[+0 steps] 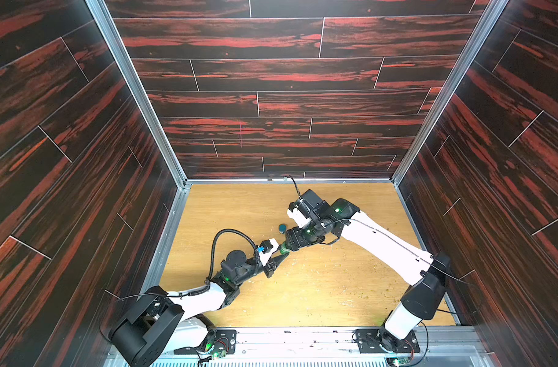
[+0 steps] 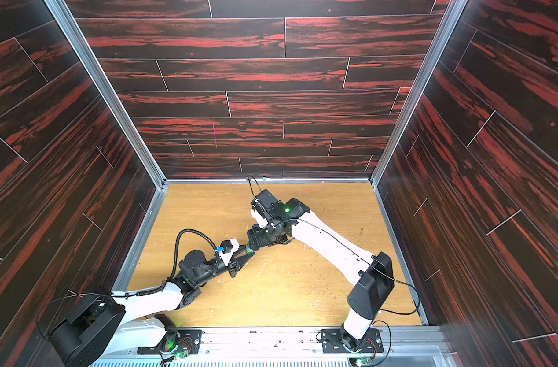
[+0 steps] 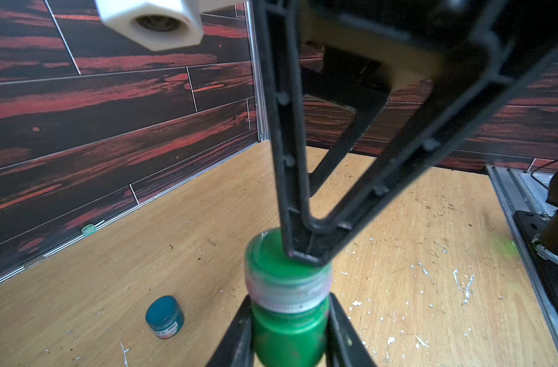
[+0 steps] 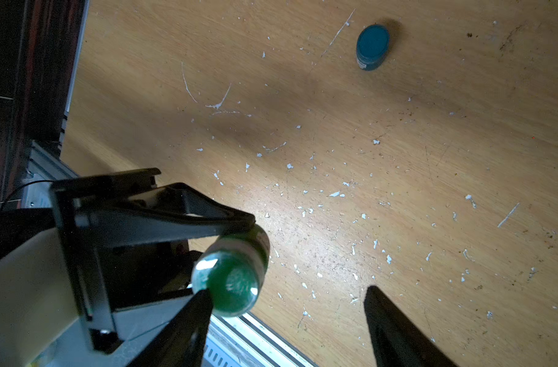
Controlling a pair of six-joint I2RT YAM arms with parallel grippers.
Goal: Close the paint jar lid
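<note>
My left gripper is shut on a small green jar (image 3: 285,269), which stands roughly upright between its fingers. A pale band runs round the jar between two green parts; whether the lid sits fully down cannot be told. Over the jar hangs my right gripper, open and holding nothing. In the left wrist view, one right finger (image 3: 312,238) overlaps the jar's top, and contact is unclear. The right wrist view shows the jar's green, glossy end (image 4: 233,287) nearer the left one of the right fingers.
A second small jar, with a teal lid (image 1: 282,228), stands upright on the wooden table (image 1: 346,287) behind the held jar. Pale scraps and scratches mark the surface. The front and right of the table are clear.
</note>
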